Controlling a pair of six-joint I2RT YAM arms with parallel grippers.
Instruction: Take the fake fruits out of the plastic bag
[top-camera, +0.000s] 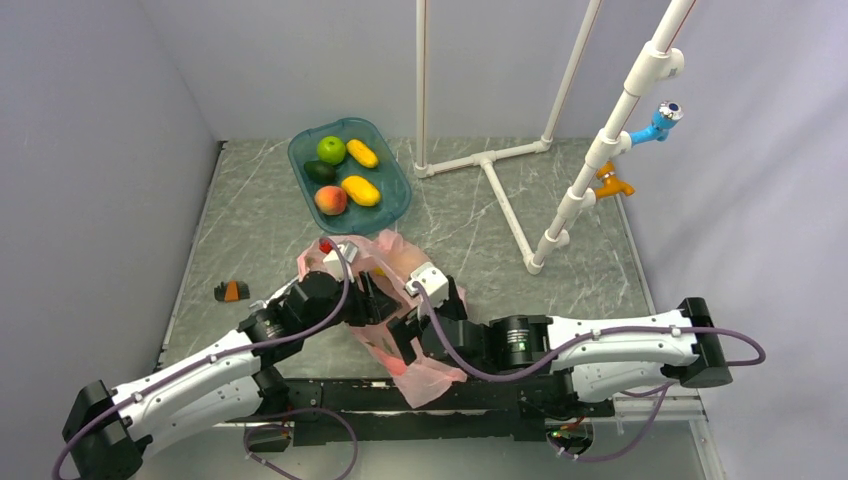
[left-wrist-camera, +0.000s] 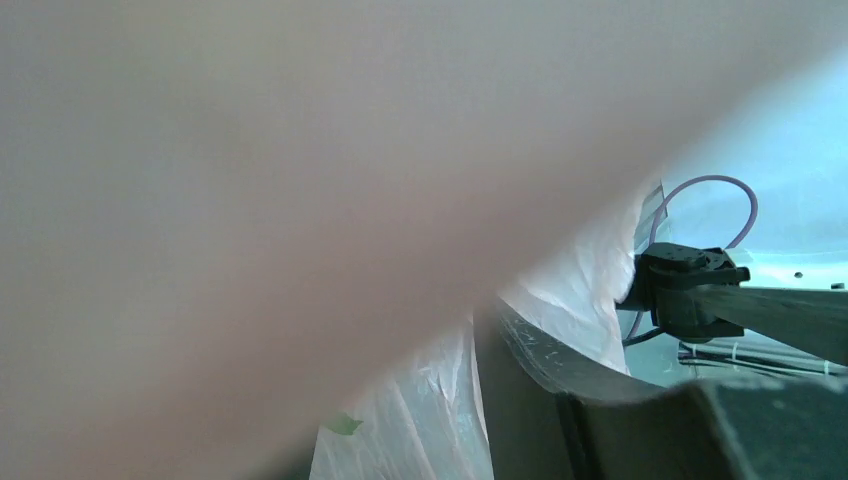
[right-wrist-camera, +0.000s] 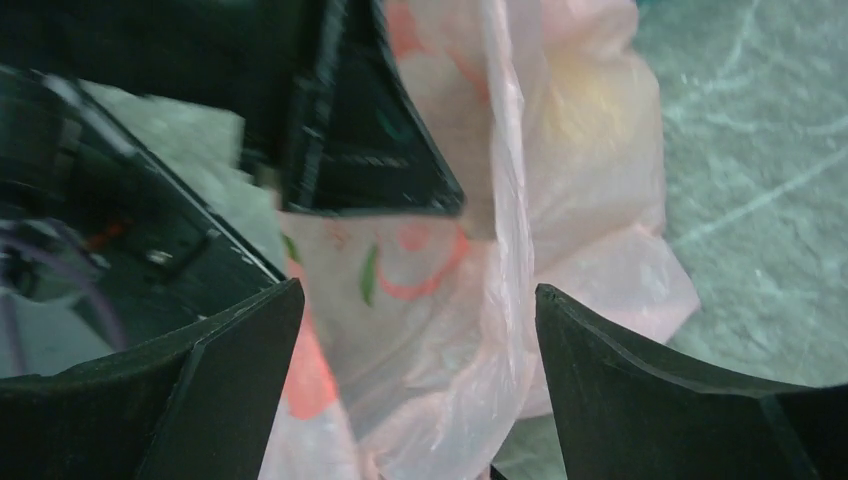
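Note:
The thin pink plastic bag (top-camera: 405, 258) lies crumpled in front of the fruit tray, its near end hanging over the table's front edge. A small yellow patch (top-camera: 378, 271) shows inside it. My left gripper (top-camera: 390, 306) reaches in over the bag, and in the left wrist view blurred pinkish film hides most of its fingers; one dark finger (left-wrist-camera: 540, 415) shows. What lies between its fingers is hidden. Close by on the right, my right gripper stands open, with a fold of the bag (right-wrist-camera: 510, 250) in the gap between its fingers, not clamped.
A teal tray (top-camera: 397, 205) behind the bag holds a green apple (top-camera: 331, 150), a peach (top-camera: 331, 200), a dark green fruit (top-camera: 320, 172) and two yellow ones. White pipes (top-camera: 510, 210) stand at the back right. An orange-and-black item (top-camera: 232, 291) lies left.

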